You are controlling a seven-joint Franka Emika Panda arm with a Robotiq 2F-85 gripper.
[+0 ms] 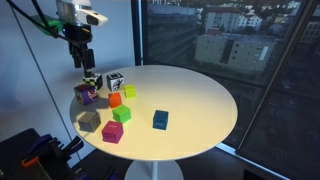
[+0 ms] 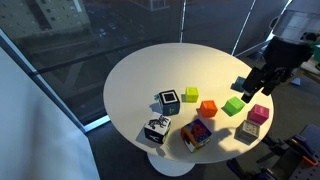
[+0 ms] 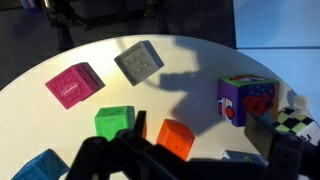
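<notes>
My gripper (image 1: 89, 80) hangs over the left side of the round white table, above the group of cubes. In the wrist view its two dark fingers (image 3: 129, 151) stand wide apart, so it is open. An orange-red cube (image 3: 175, 138) shows between them, lower down on the tabletop. To the right lies a purple patterned cube (image 3: 248, 95), beside a checkered black-and-white cube (image 3: 298, 124). A green cube (image 3: 114, 121), a pink cube (image 3: 74, 86) and a grey cube (image 3: 138, 62) sit toward the left and top of that view.
A blue cube (image 1: 160, 119) sits apart near the table's middle. The yellow cube (image 2: 191, 94) and a dark-framed white cube (image 2: 169, 101) stand near the orange-red one. The table's far right half (image 1: 200, 95) is bare. Its rim curves close in front of the grey and pink cubes.
</notes>
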